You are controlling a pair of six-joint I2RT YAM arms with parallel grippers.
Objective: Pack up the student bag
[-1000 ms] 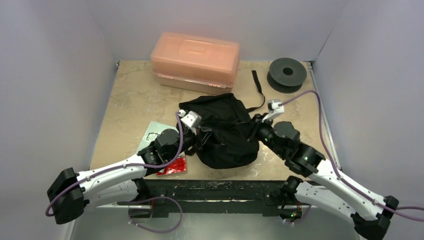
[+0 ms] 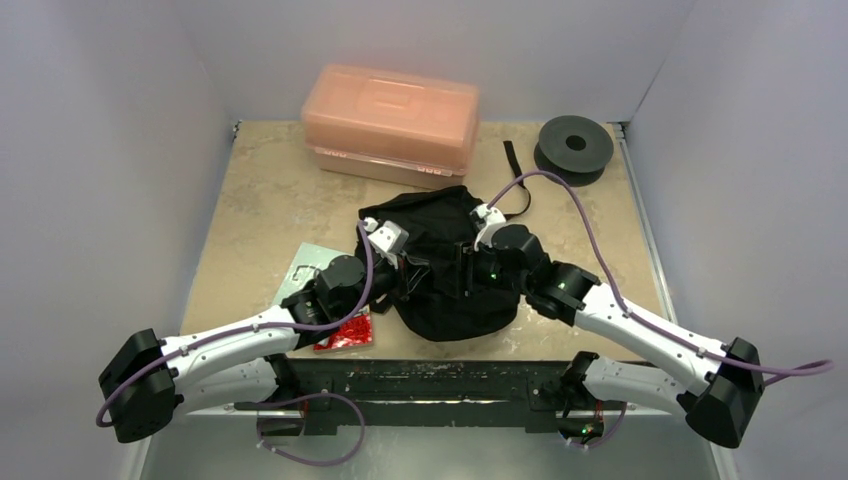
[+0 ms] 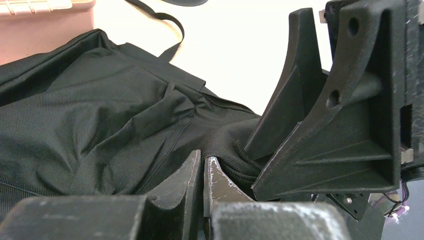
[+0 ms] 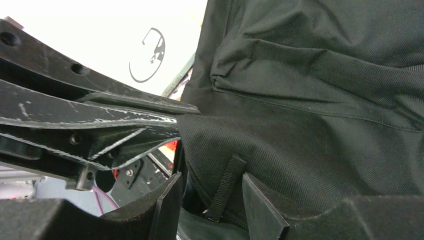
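The black bag (image 2: 455,315) lies in the middle of the table under both arms. At its opening edge my left gripper is shut; the right wrist view shows the bag's cloth drawn up to the left fingers (image 4: 100,114), pinched at their tips. Facing it from the right, my right gripper is open over the same edge. A dark zipper end (image 4: 227,187) shows between the right fingertips, not gripped. Partly under the left arm lie a pale green notebook (image 2: 308,262) and a red-filled clear case (image 2: 350,333).
A large pink lidded box (image 2: 390,125) stands behind the bag. To the back right sits a dark grey spool (image 2: 575,148), with a black strap (image 2: 515,165) of the bag near it. The table is clear at far left and right.
My right gripper has moved left and slightly down to the bag's opening, close to the left gripper. The left arm has shifted only slightly right, and the bag barely moved.
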